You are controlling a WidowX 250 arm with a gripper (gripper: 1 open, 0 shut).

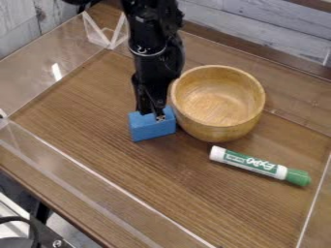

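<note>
The black arm reaches down from the top centre, and its gripper (153, 108) is low over a small blue block (151, 130), close against it. The gripper looks shut; its fingertips are dark and partly hard to make out, and I cannot tell whether they touch the block. A large wooden bowl (220, 97) stands just right of the gripper and block.
A green and white tube (258, 165) lies on the wooden table (116, 194) at the right, below the bowl. The left and front of the table are clear. A white plastic piece and cable sit at the edges.
</note>
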